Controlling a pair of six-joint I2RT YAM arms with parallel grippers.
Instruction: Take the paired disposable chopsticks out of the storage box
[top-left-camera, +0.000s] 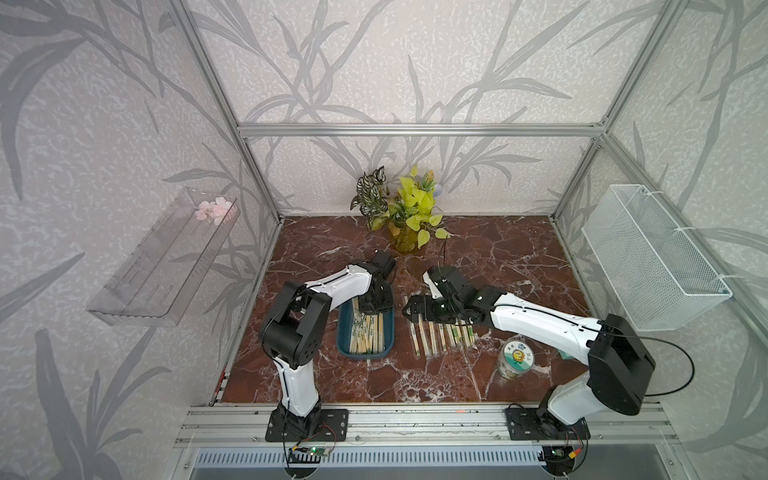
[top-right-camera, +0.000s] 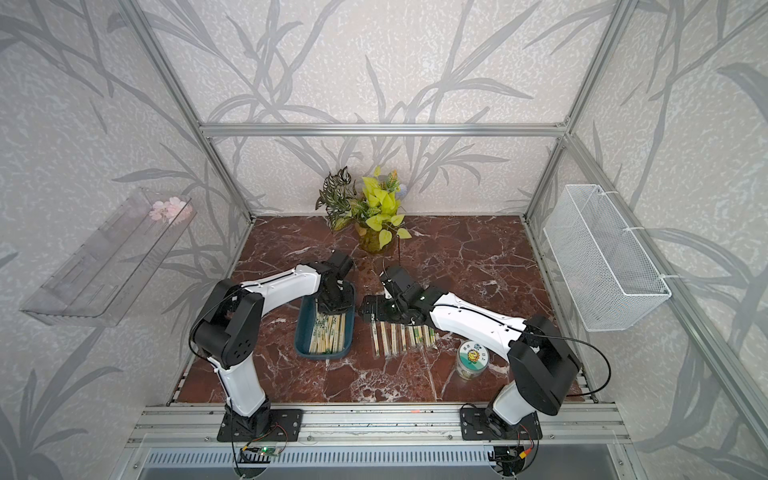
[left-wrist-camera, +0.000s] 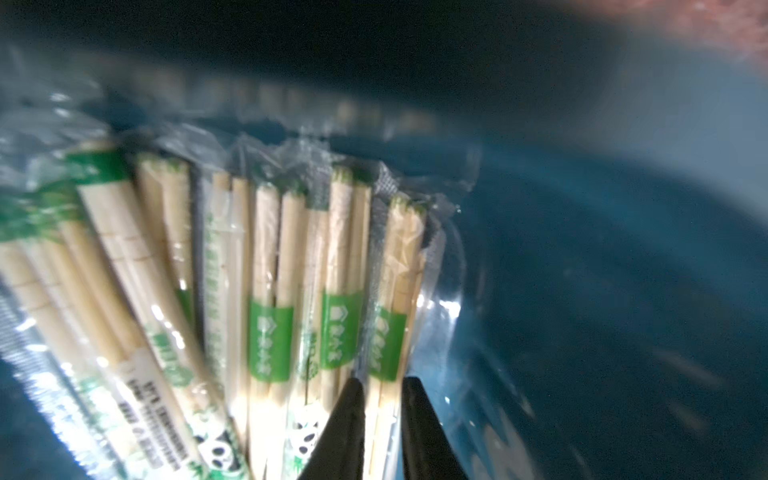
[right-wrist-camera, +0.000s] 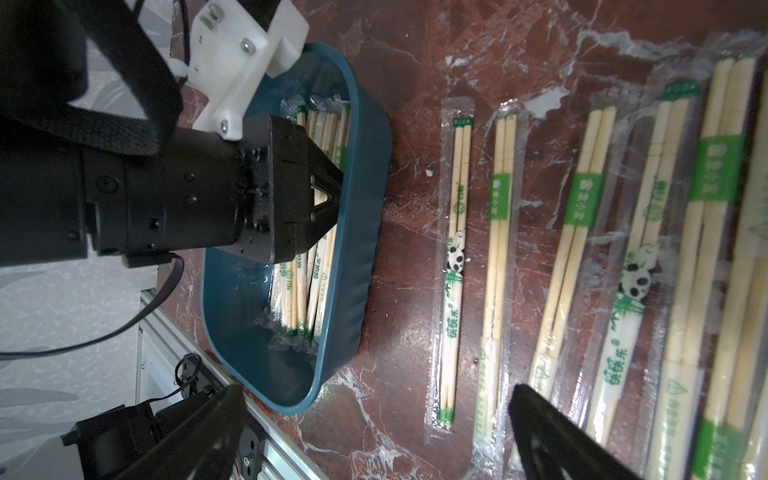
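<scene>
The blue storage box (right-wrist-camera: 364, 240) holds many wrapped chopstick pairs (left-wrist-camera: 272, 336). My left gripper is down in the box, its fingertips part open around the lower part of the rightmost pair's visible length, near its green band; whether they touch it I cannot tell. Right of the box lies a row of wrapped pairs (right-wrist-camera: 456, 264) on the marble table (top-left-camera: 312, 240). My right gripper hovers open over the left end of that row, beside the box, with nothing seen between its fingers.
A round tub (top-left-camera: 516, 360) stands at the front right. A potted plant (top-left-camera: 404, 212) is at the back. A clear tray (top-left-camera: 160, 264) and a white wire basket (top-left-camera: 656, 264) hang on the side walls.
</scene>
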